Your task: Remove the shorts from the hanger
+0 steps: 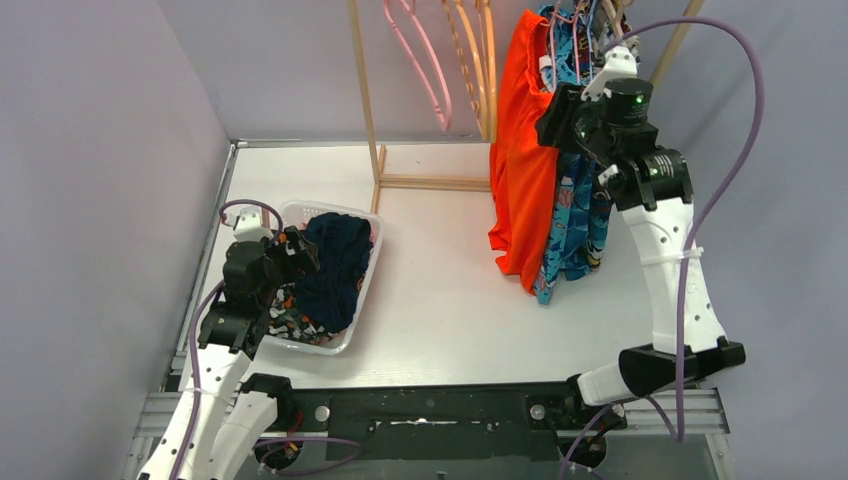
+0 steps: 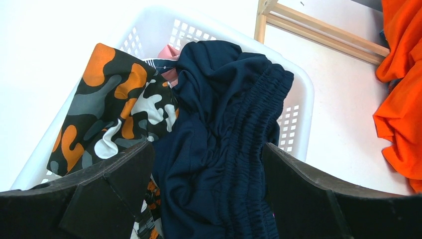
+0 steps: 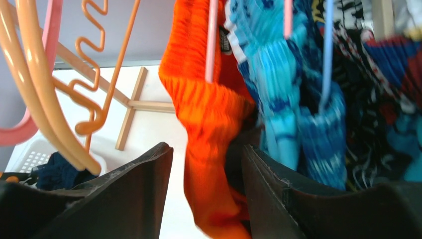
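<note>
Bright orange shorts [image 1: 522, 160] hang from a pink hanger [image 3: 211, 45] on the rack, the leftmost of the hung clothes. My right gripper is part open, its fingers [image 3: 149, 174] spread to either side of the orange cloth low in the right wrist view. Whether they touch it I cannot tell. Blue patterned shorts [image 3: 278, 94] hang close to its right. Above the white basket [image 1: 372, 270], my left gripper stands open with nothing held. Navy shorts [image 2: 219, 124] and camouflage cloth [image 2: 114, 104] lie in the basket beneath it.
Empty pink hangers [image 1: 425, 65] and orange hangers [image 1: 485, 75] hang left of the shorts. The rack's wooden foot [image 1: 435, 183] crosses the white table. Between basket and hanging clothes, the tabletop [image 1: 440, 290] is bare.
</note>
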